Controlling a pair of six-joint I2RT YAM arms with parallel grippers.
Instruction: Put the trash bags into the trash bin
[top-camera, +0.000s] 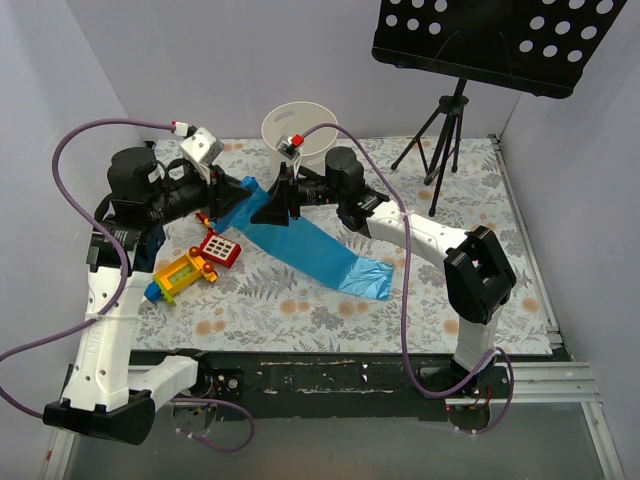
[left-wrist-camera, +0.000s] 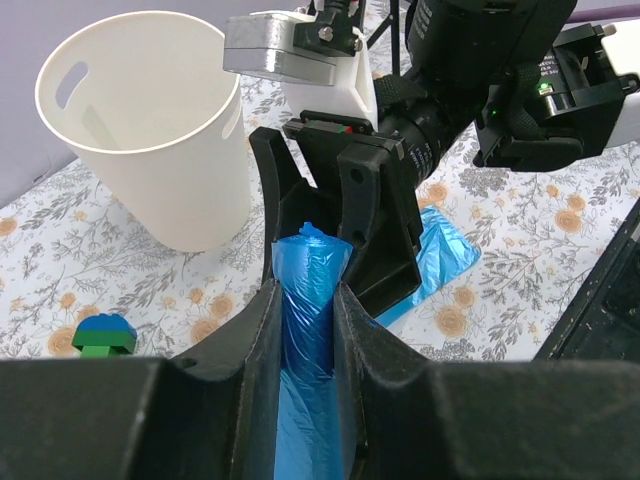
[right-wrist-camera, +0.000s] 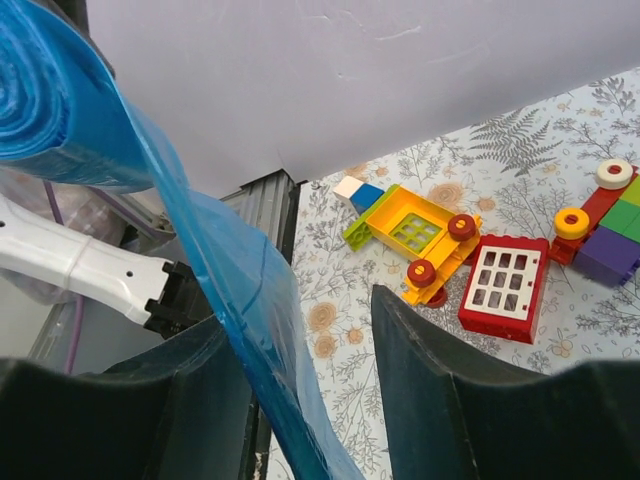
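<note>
A roll of blue trash bags (left-wrist-camera: 312, 290) stands between the fingers of my left gripper (top-camera: 228, 196), which is shut on it in the left wrist view. From the roll a long blue strip (top-camera: 310, 255) trails across the table to the right. My right gripper (top-camera: 277, 205) is just beside the roll; the right wrist view shows its fingers (right-wrist-camera: 388, 330) apart, the blue strip (right-wrist-camera: 262, 300) passing slantwise between them and close to one finger. Behind both grippers is the white trash bin (top-camera: 280, 130), with no bag visible inside in the left wrist view.
Toy blocks lie at the left: a yellow cart (top-camera: 180, 274) and a red block (top-camera: 220, 249). A black music stand (top-camera: 450, 120) rises at the back right, its tripod on the table. The right half of the table is mostly free.
</note>
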